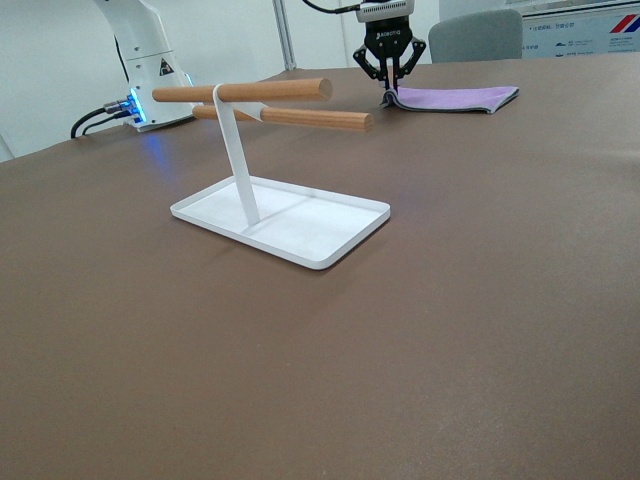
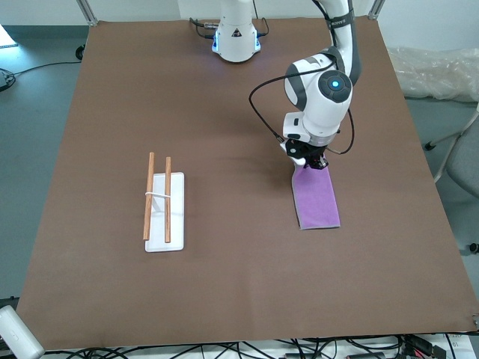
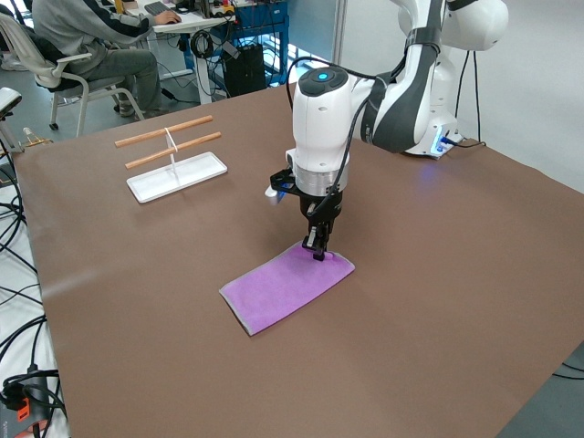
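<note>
A purple cloth lies flat on the brown table, right of centre in the left camera view and near the middle in the right camera view. My black gripper points straight down at the cloth's edge, its fingertips close together on it, with the edge slightly bunched there; whether cloth is between them I cannot tell. To the left stands a white tray carrying a rack with two wooden bars.
The brown table is mostly clear around these things. The arm's white base stands at the back, with cables around it. A grey chair is beyond the table's right edge.
</note>
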